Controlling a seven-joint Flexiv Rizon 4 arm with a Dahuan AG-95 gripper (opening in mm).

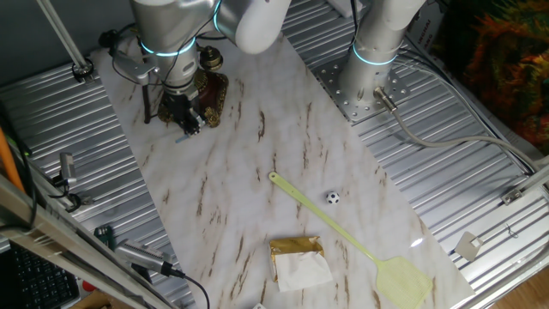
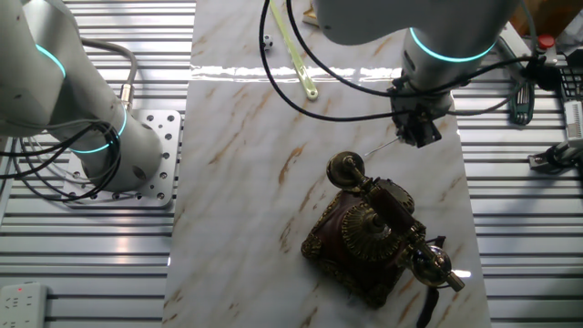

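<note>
An ornate antique-style telephone point(image 2: 351, 239) in dark red and brass sits on the marbled table, its handset point(image 2: 393, 211) lying across the top. In exterior view 1 the arm largely covers the telephone point(image 1: 216, 90). My gripper point(image 1: 194, 129) points down beside it; in exterior view 2 the gripper point(image 2: 419, 132) is just past the handset's round end. A thin pale sliver point(image 2: 383, 146) reaches from the gripper toward that end; whether it is a finger or a held thing is unclear. The fingers are too dark and small to judge.
A yellow-green fly swatter point(image 1: 330, 221) lies diagonally on the table, with a small black-and-white ball point(image 1: 333, 197) beside it. Nearby is a gold and white packet point(image 1: 300, 264). The table between the telephone and the fly swatter is clear. A black cable point(image 2: 319, 117) loops from the arm.
</note>
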